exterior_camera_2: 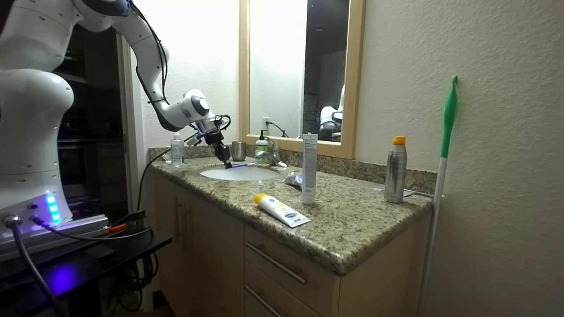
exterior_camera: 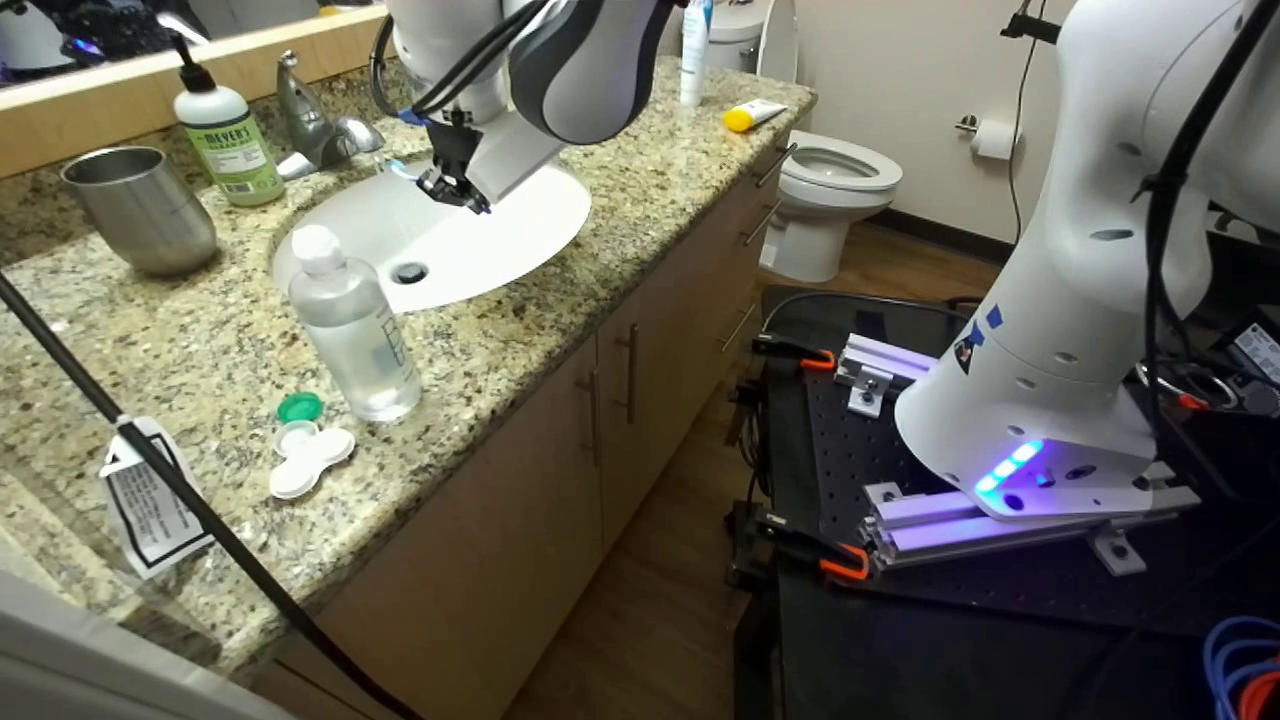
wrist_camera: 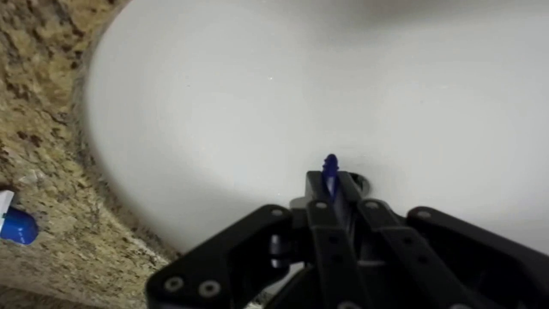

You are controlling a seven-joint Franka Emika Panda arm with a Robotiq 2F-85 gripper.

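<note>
My gripper is shut on a thin blue toothbrush [wrist_camera: 330, 165], whose handle end pokes up between the fingertips in the wrist view. Low over the white sink [exterior_camera: 528, 234], the gripper [exterior_camera: 462, 190] points downward. In the second exterior view, the blue toothbrush [exterior_camera_2: 240, 165] reaches sideways from the fingertips toward the faucet [exterior_camera_2: 270, 154]. Its pale blue far end [exterior_camera: 403, 170] shows left of the gripper in the first exterior view. The rest of it is hidden by the fingers.
A steel cup [exterior_camera: 142, 214], soap bottle [exterior_camera: 230, 142] and clear bottle [exterior_camera: 350, 324] stand around the sink's left side. Right of it are a crumpled tube [exterior_camera_2: 293, 180], a standing white tube [exterior_camera_2: 309, 171], a lying yellow-capped tube [exterior_camera_2: 283, 210] and a spray can [exterior_camera_2: 395, 171].
</note>
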